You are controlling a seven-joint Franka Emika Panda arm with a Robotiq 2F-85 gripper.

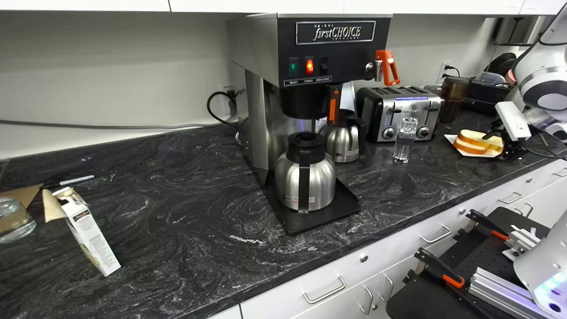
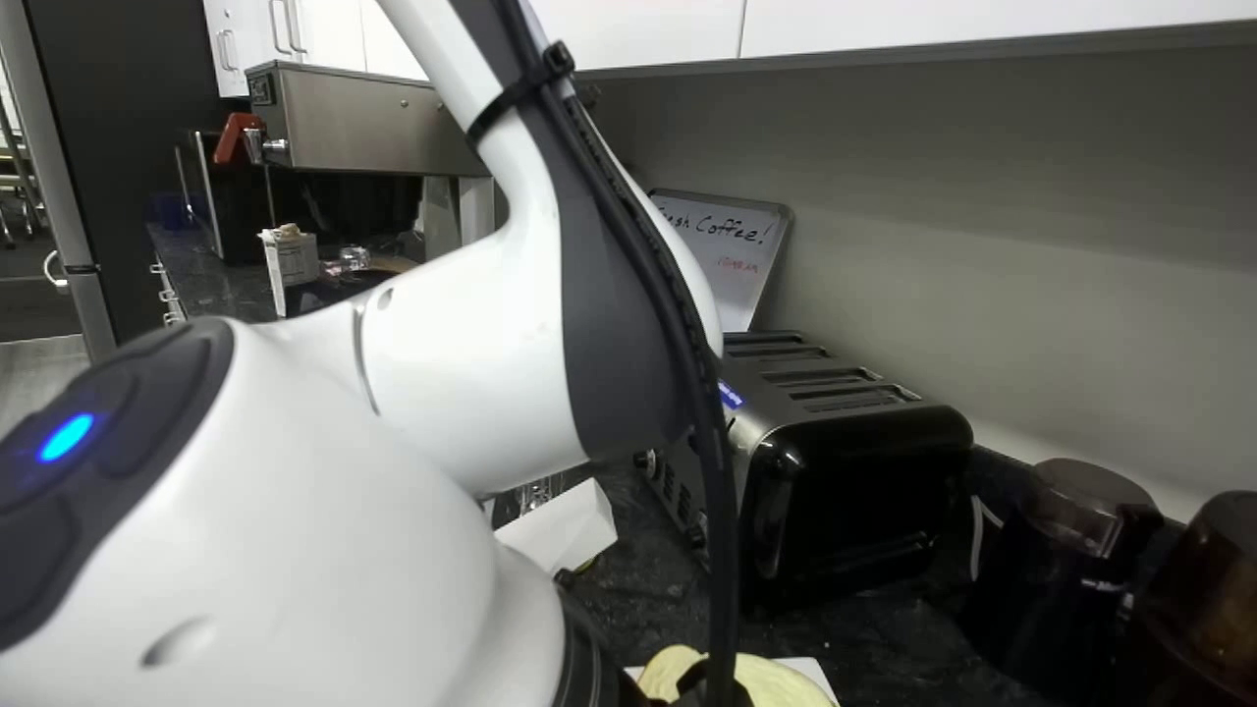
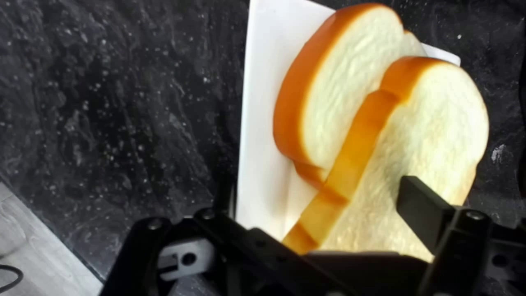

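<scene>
Slices of white bread with brown crust overlap on a white square plate, seen large in the wrist view. In exterior view 1 the bread is at the far right of the counter. My gripper stands open low over the plate. Its right finger overlaps the face of the nearer slice; the left finger is dark and blurred by the plate's left edge. Whether either finger touches the bread, I cannot tell. The arm hides most of the plate in exterior view 2.
A four-slot toaster stands against the wall, with a clear glass object before it. Left of these is a coffee maker with a steel carafe. Bare counter lies left of the plate in the wrist view.
</scene>
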